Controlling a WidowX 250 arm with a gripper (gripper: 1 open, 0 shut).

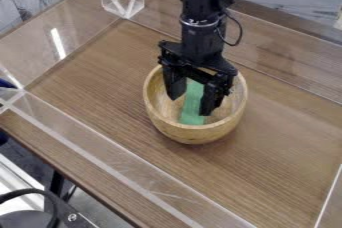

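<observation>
A wooden bowl (214, 131) sits on the table in the centre of the camera view, with a green object (193, 112) inside it. My black gripper (198, 90) is over the bowl, its open fingers reaching down around the upper part of the green object. Whether they touch it is hard to tell.
A clear V-shaped holder (120, 2) stands at the back left. The wooden table (94, 72) is largely clear around the bowl. Dark equipment with cables is at the lower left, beyond the table's edge.
</observation>
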